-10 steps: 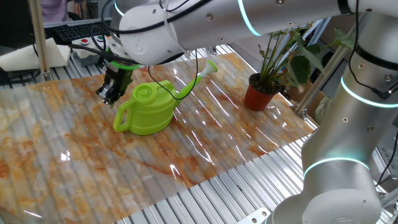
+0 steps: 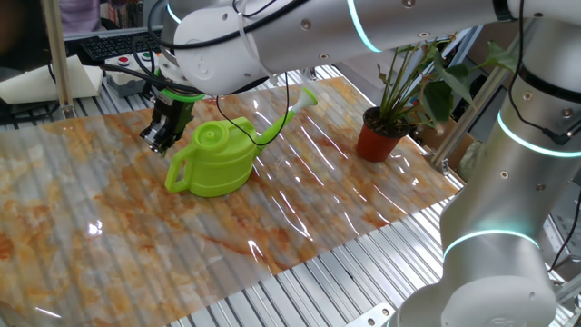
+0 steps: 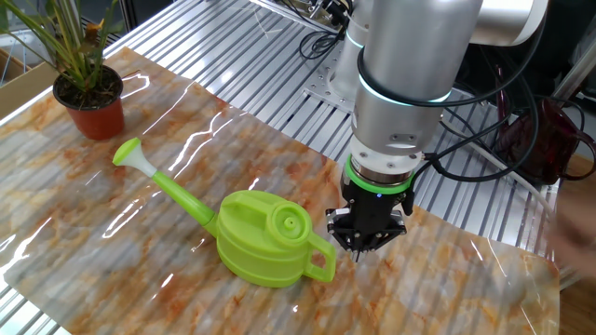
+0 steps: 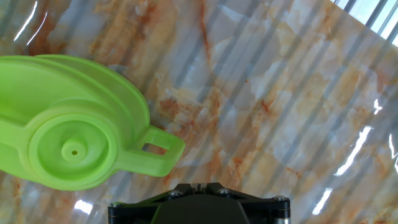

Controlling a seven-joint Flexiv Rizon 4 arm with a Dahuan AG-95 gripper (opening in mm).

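A bright green watering can stands upright on the marbled sheet, its long spout pointing away from my gripper. Its handle faces the gripper in exterior view 2. My gripper hangs beside that handle, apart from it, pointing down. From the wrist, the can fills the left side, its handle loop ending up and left of my gripper. The fingertips meet in the middle, and nothing shows between them. A leafy plant in a brown-red pot stands beyond the spout.
The marbled sheet covers a ribbed metal table and has clear room around the can. A dark red jug-like object stands at the right edge of exterior view 2, near a blurred hand. A keyboard lies behind the table.
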